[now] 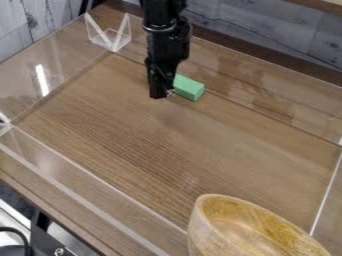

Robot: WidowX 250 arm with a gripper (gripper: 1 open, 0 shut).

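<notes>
The black robot arm reaches down from the top centre, its gripper [159, 91] low over the wooden table, beside a green block [189, 88] that lies just to its right and partly behind it. The gripper looks shut, with nothing seen between its fingertips, though it is small and dark in this view.
A large yellow bowl [247, 230] sits at the front right edge. Clear plastic brackets stand at the back left and left side of the table [147, 160]. The middle and right of the wooden surface are otherwise clear; dark cables lie off the front left corner.
</notes>
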